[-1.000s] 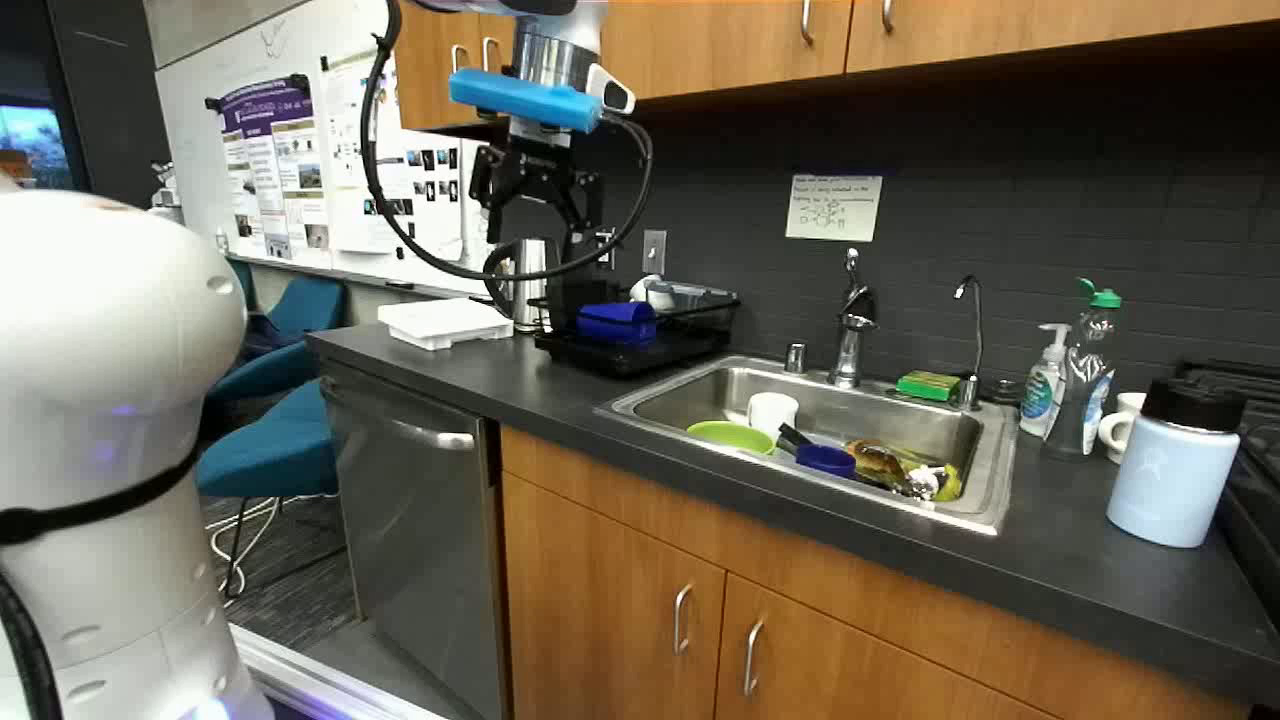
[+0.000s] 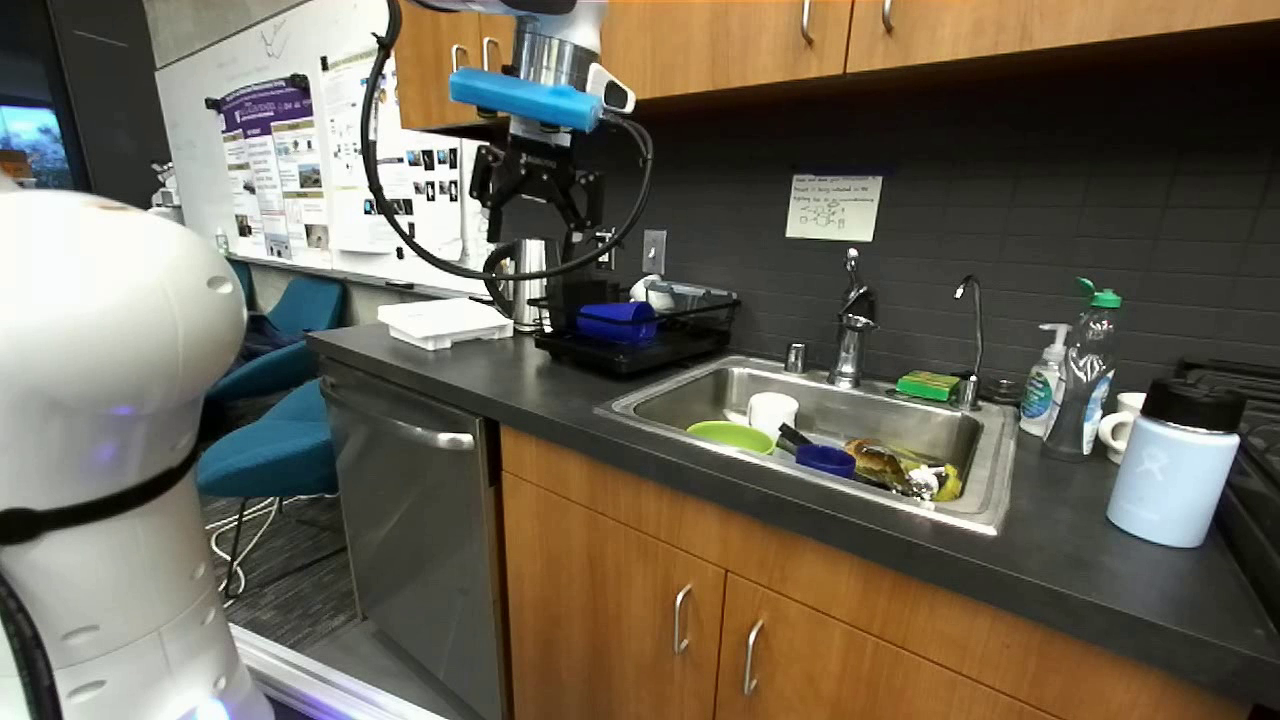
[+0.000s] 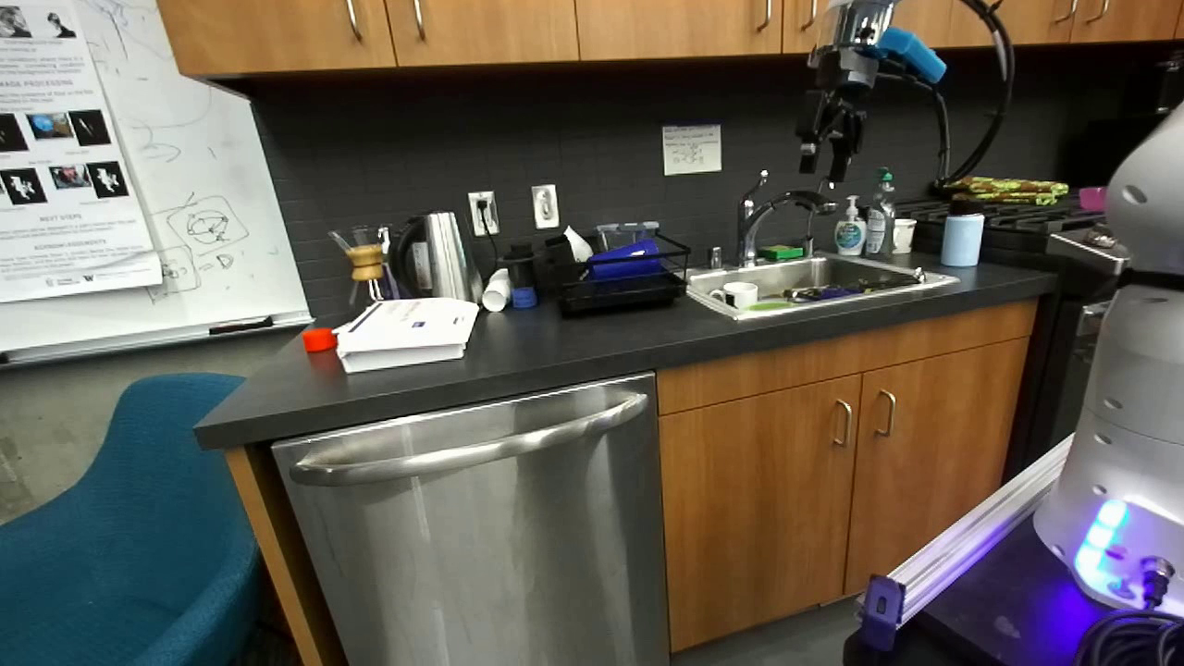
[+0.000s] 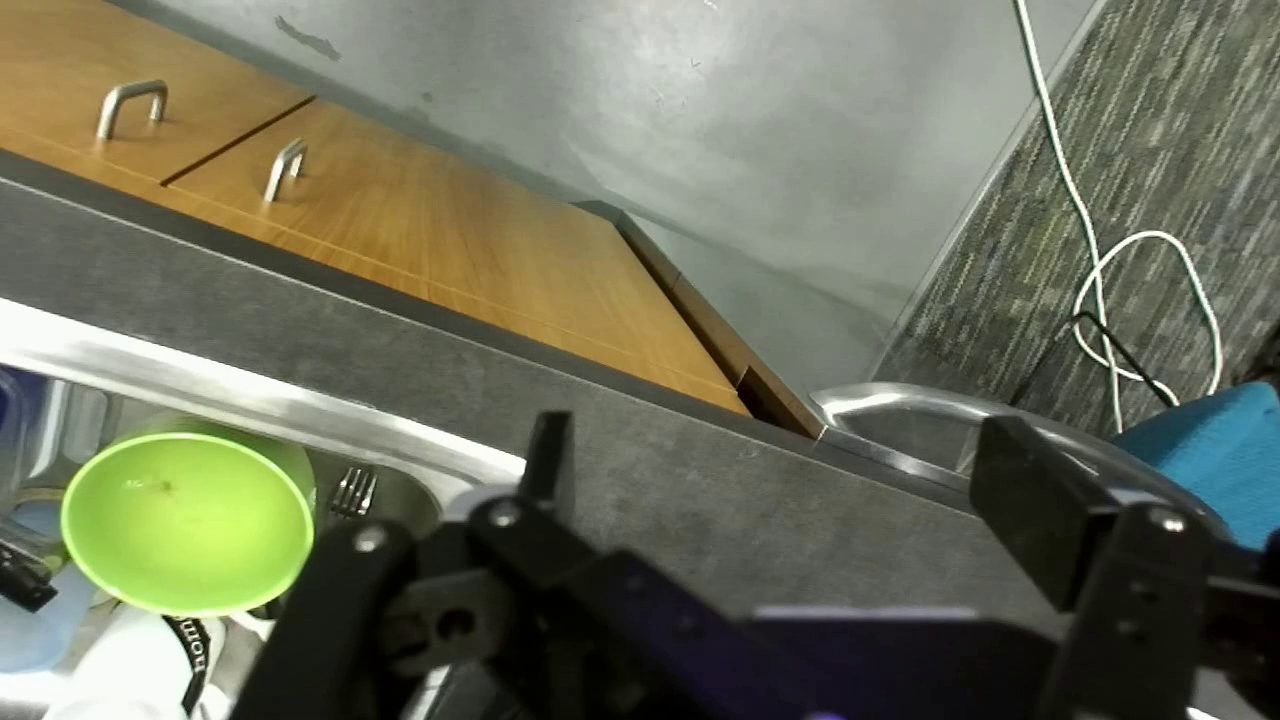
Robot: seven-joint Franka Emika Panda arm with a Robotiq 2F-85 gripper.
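High over the counter hangs my gripper (image 2: 543, 240), pointing down. Its two fingers stand wide apart in the wrist view, open, with dark counter (image 4: 720, 492) and part of the dishwasher's steel handle showing between them. A green bowl (image 4: 186, 522) lies in the sink to the left of the fingers, beside a fork (image 4: 353, 492) and a white cup (image 4: 138, 666). In exterior view 1 the sink (image 2: 990, 480) also holds a blue bowl (image 2: 825, 458) and some crumpled items that I cannot make out clearly. Nothing touches the fingers.
Left of the sink stands a black dish rack (image 3: 622, 293) with a blue cup (image 3: 624, 265). A kettle (image 3: 446, 257) and white box (image 3: 405, 333) are farther left. Right of the sink are soap bottles (image 3: 851, 231) and a light-blue bottle (image 3: 962, 240). The faucet (image 2: 849, 348) rises behind; cabinets hang above.
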